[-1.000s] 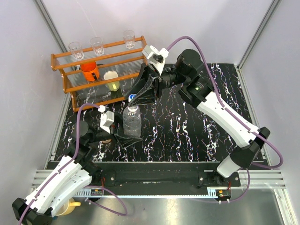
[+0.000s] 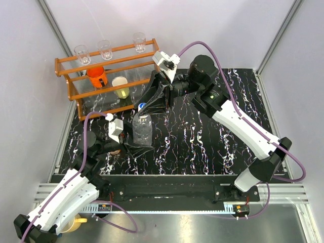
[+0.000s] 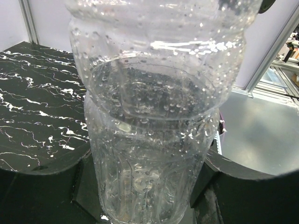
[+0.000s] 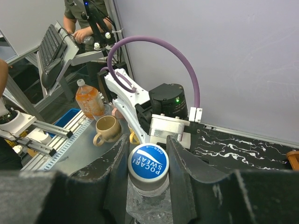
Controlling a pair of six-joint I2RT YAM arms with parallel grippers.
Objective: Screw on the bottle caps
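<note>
A clear, ribbed plastic bottle (image 2: 142, 130) is held off to the left of the table's middle, with droplets on its wall in the left wrist view. My left gripper is shut around the lower part of that bottle, one finger on each side. At the bottle's top sits a white cap with a blue printed face (image 4: 148, 163). My right gripper is shut on this cap, its two dark fingers pressing from opposite sides. The cap covers the neck, so how the threads sit is hidden.
Behind the bottle stands a wooden rack (image 2: 109, 75) with glasses on top, an orange mug (image 2: 96, 77) and a pale green cup (image 2: 120, 87). The black marbled table (image 2: 202, 136) is clear to the right. A tan mug (image 4: 107, 129) and an orange drink bottle (image 4: 89, 99) stand beyond the table.
Almost everything is still. Only a very slight shift of both grippers shows; the bottle moves with them.
</note>
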